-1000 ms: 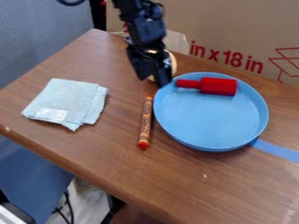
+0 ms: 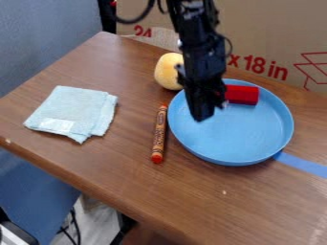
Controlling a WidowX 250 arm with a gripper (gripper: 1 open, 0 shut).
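Observation:
The black gripper hangs over the left part of a blue plate; whether it is open or shut is hard to tell. A red object lies at the back of the plate, partly behind the gripper. A yellow round object sits left of the arm, behind the plate. An orange-brown stick with red ends lies on the table left of the plate.
A folded light blue cloth lies at the left of the wooden table. A cardboard box stands behind. Blue tape runs right of the plate. The front of the table is clear.
The arm has moved right from near the yellow object to over the plate, uncovering more of the yellow object and covering part of the red one.

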